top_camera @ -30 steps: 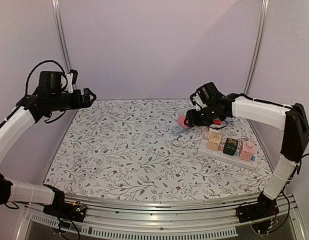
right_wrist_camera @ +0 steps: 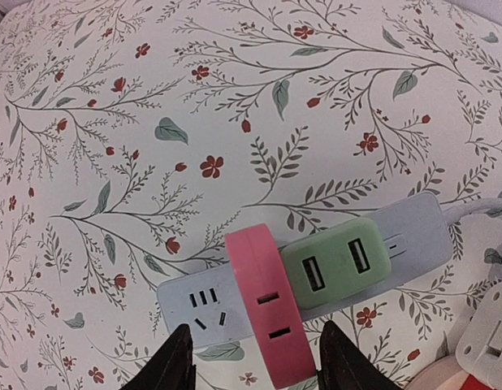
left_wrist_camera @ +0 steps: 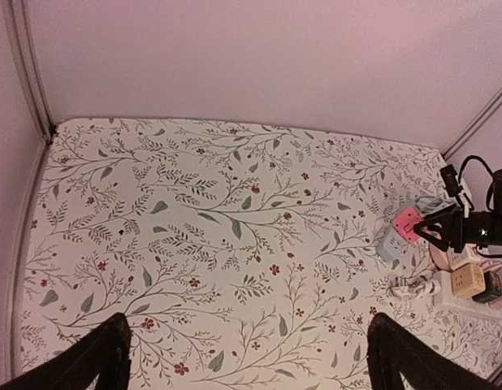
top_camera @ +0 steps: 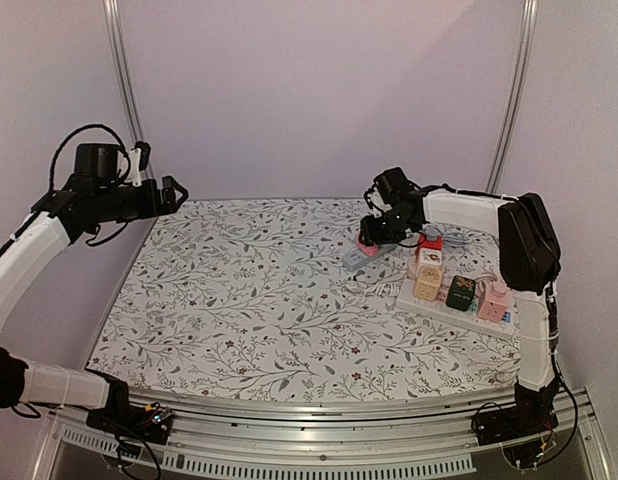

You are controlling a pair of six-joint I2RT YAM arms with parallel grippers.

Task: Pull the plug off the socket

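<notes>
A grey socket strip (right_wrist_camera: 190, 305) lies on the table, seen diagonally in the right wrist view. Across it sits a long pink plug (right_wrist_camera: 267, 284), with a green plug (right_wrist_camera: 336, 258) beside it on the same strip. My right gripper is open, its fingertips apart on either side of the pink plug's near end. The right finger (right_wrist_camera: 336, 357) appears close to the plug's edge; whether they touch I cannot tell. The gripper covers much of the strip in the top view. Far off at the left, my left gripper (top_camera: 176, 195) hangs open and empty.
A white power strip (top_camera: 439, 313) at the right carries yellow (top_camera: 427, 283), dark green (top_camera: 461, 292) and pink (top_camera: 493, 300) blocks. A white cable (left_wrist_camera: 413, 287) lies in front of the grey strip. The table's middle and left are clear.
My right arm has moved left, bringing its gripper from just right of the pink plug to over it. The left arm has stayed nearly still, and the strip looks unmoved.
</notes>
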